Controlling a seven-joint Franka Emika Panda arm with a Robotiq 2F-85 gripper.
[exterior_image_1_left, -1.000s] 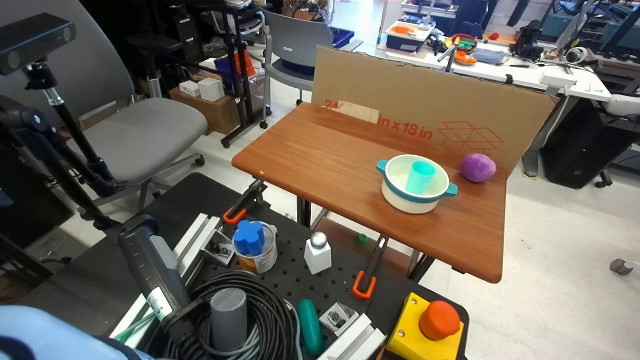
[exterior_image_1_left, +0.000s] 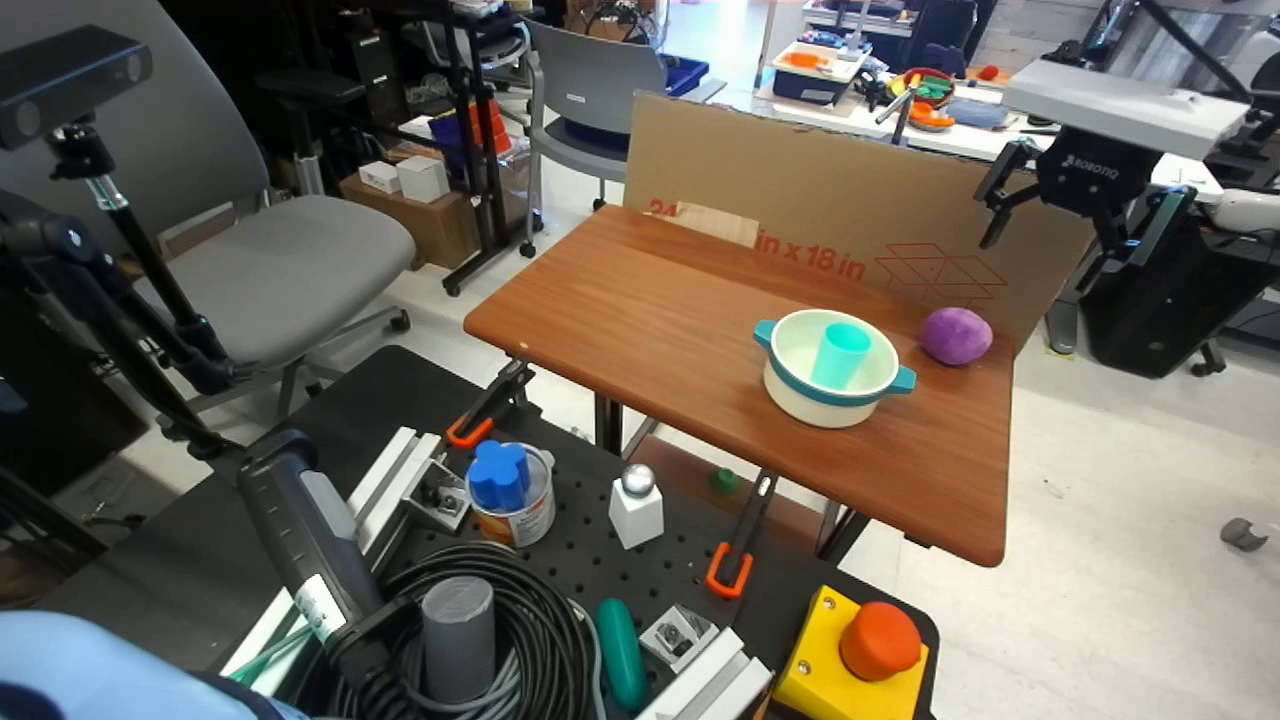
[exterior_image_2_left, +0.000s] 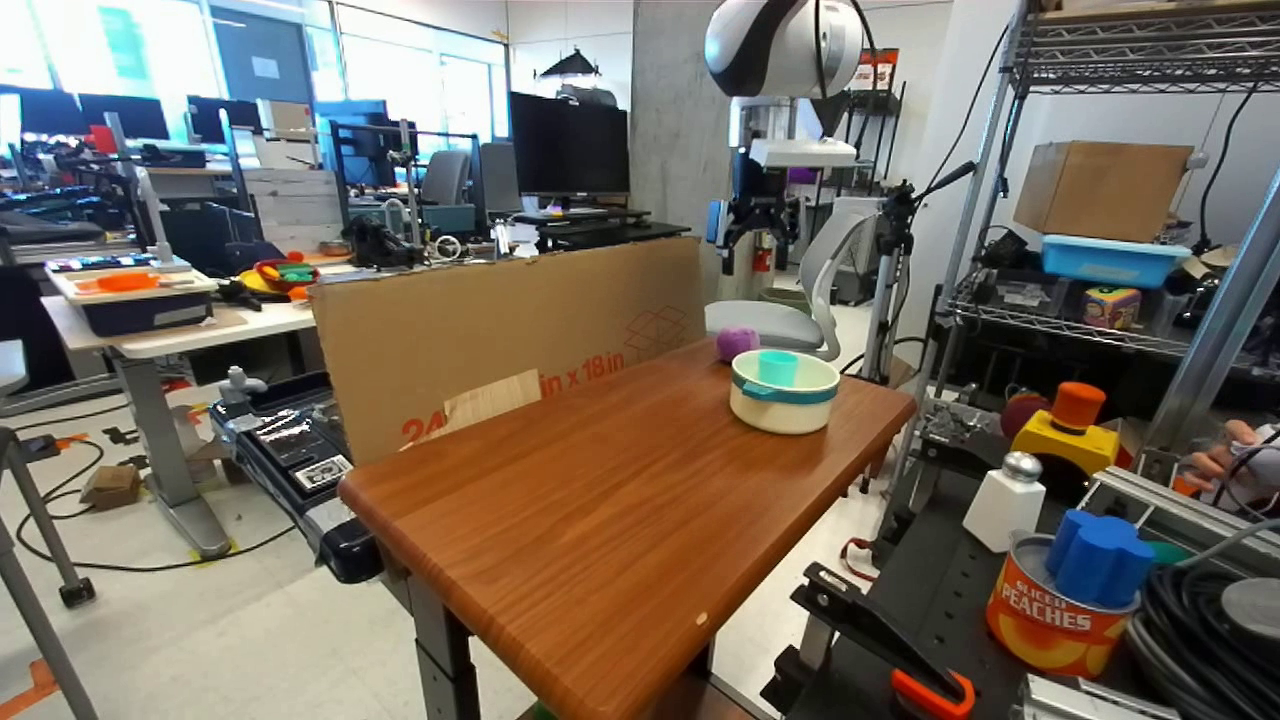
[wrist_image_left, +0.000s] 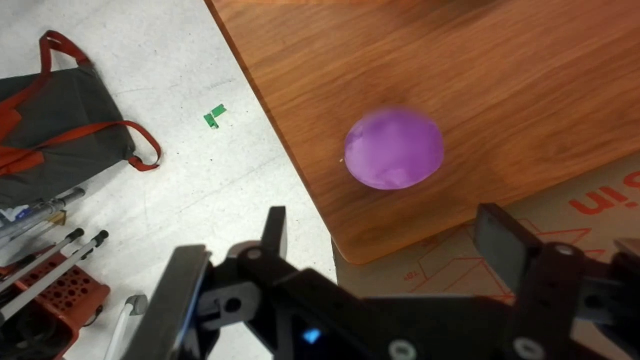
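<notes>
A purple, roundish object (exterior_image_1_left: 956, 336) rests on the brown table (exterior_image_1_left: 672, 312) near its back right corner; the wrist view shows the same purple object (wrist_image_left: 394, 149) ahead of the fingers, apart from them. Left of it in the first exterior view stands a cream pot (exterior_image_1_left: 818, 402) with teal handles, and a turquoise cup (exterior_image_1_left: 843, 354) sits inside it. My gripper (exterior_image_1_left: 1053, 246) hangs above and to the right of the purple object, beyond the table's corner. It is open, its fingers (wrist_image_left: 505, 246) spread wide with nothing between them.
A cardboard panel (exterior_image_1_left: 828, 192) stands upright along the table's back edge, close to the purple object. Most of the tabletop away from the pot is bare. A black cart top (exterior_image_1_left: 564, 492) with a can, clamps and cables lies in front of the table.
My gripper, out of the first exterior view a second ago, has come into its upper right. The pot, cup and purple object have stayed where they were.
</notes>
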